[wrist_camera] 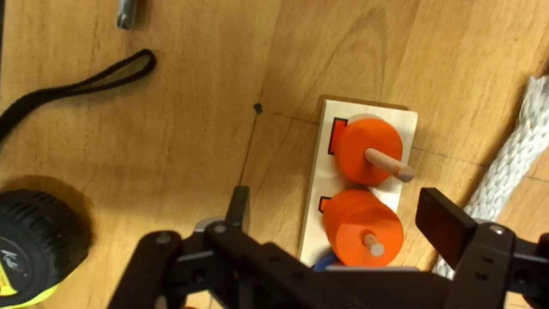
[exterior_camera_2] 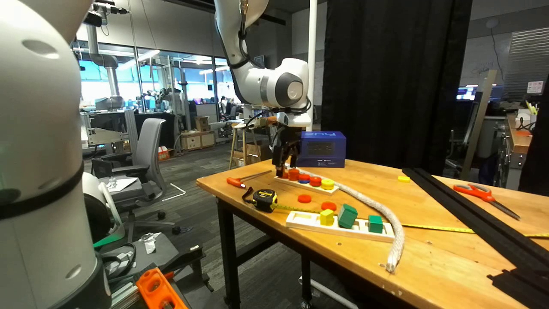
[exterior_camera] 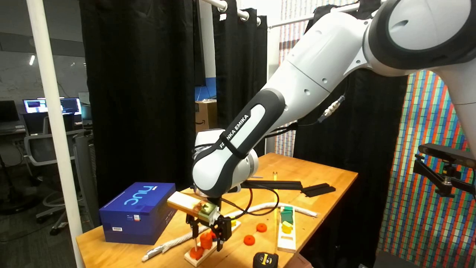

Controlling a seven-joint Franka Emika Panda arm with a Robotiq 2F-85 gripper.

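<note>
My gripper is open above the wooden peg board point(wrist_camera: 337, 114), with one finger on each side of it. Near the board's end, an orange disc point(wrist_camera: 355, 159) sits low on a peg that sticks out well above it. Beside that, a taller orange stack point(wrist_camera: 342, 221) covers most of its own peg. In exterior view 2, red and blue pieces and a yellow piece point(exterior_camera_2: 327, 183) follow along the same board. Two loose orange discs, a nearer one point(exterior_camera: 249, 240) and a farther one point(exterior_camera: 261, 227), lie flat on the table.
A second board point(exterior_camera: 286, 243) holds green blocks and a yellow one. White rope point(wrist_camera: 507, 154) runs close by my right finger. The tape measure point(wrist_camera: 38, 242), a screwdriver point(exterior_camera_2: 237, 182), scissors point(exterior_camera_2: 476, 193) and a blue box point(exterior_camera: 134, 214) are also on the table.
</note>
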